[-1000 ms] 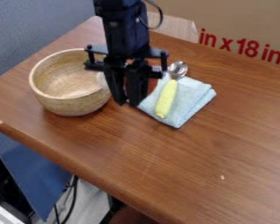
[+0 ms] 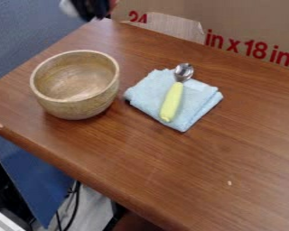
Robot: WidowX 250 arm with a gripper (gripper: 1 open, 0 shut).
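A round wooden bowl (image 2: 73,90) sits at the left of the wooden table. To its right lies a folded light blue cloth (image 2: 147,93), with a scoop or spoon (image 2: 172,102) on it, its yellow handle toward the front and its metal head toward the back. A dark, blurred part of the robot (image 2: 87,9) shows at the top left edge; the fingertips cannot be made out.
A cardboard box (image 2: 249,27) stands along the back. The front and right of the table are clear. The table's left edge drops to a blue surface and some cables below.
The robot's arm and gripper have risen from between the bowl and cloth up and back, almost out of the frame. The bowl, cloth and utensil look unmoved.
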